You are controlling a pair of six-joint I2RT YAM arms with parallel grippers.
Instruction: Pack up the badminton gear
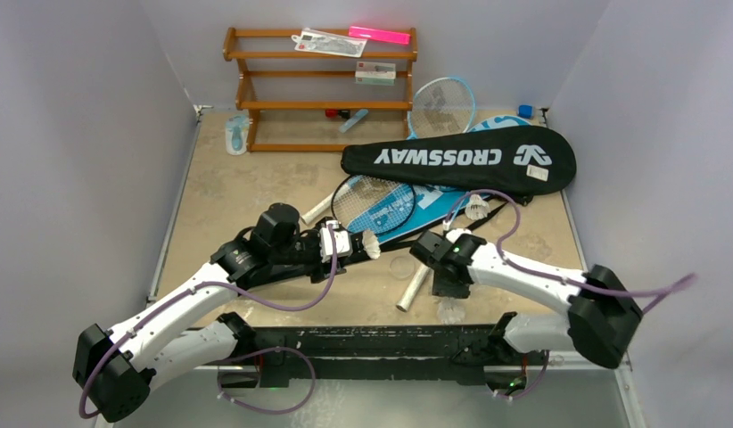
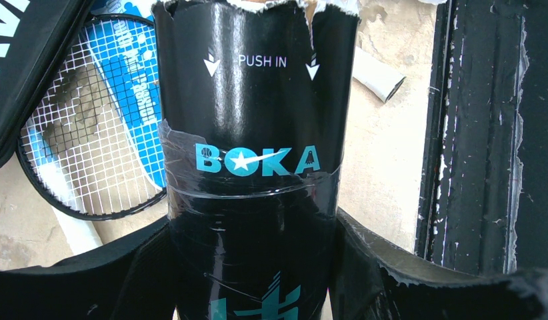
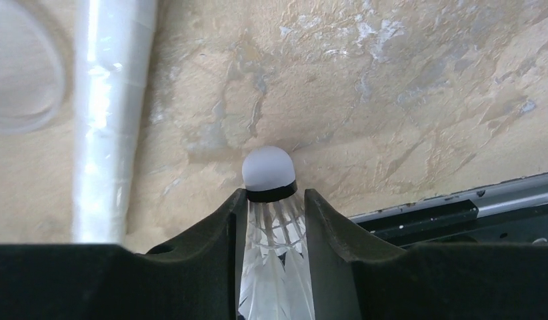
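A black BOKA shuttlecock tube point(image 2: 251, 113) fills the left wrist view, held between the fingers of my left gripper, its torn top open. My right gripper is shut on a shuttlecock point(image 3: 268, 167), white cork up, near the table's front edge. Across the back lie a CROSSWAY racket bag point(image 1: 452, 157), a blue bag point(image 1: 439, 205), a black racket point(image 1: 372, 201), a light blue racket point(image 1: 439, 107) and another shuttlecock point(image 1: 477, 207).
A white racket handle point(image 1: 411, 290) and a clear lid point(image 3: 55, 100) lie left of my right gripper. A wooden rack point(image 1: 323, 105) with small items stands at the back. Bare table point(image 1: 202, 187) is at the left.
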